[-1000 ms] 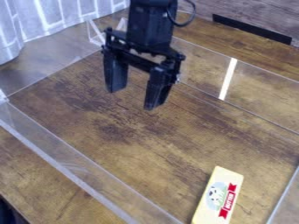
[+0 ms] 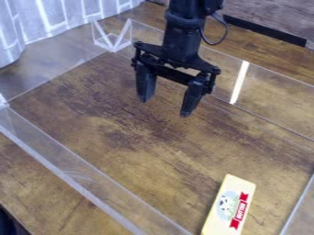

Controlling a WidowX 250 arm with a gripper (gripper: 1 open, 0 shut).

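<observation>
My black gripper [image 2: 167,95] hangs over the middle-back of the wooden workspace, its two fingers spread apart with bare wood showing between them. A pale yellow carton [image 2: 227,209] with a red label and a small printed face lies flat near the front right, well apart from the gripper.
Clear walls [image 2: 76,170] border the wooden floor [image 2: 110,138] on the left and front left, with further clear edging at the back and right. A white curtain [image 2: 31,27] hangs at the upper left. The floor's middle is free.
Over the last second the gripper has moved to the right. The carton has stayed in place.
</observation>
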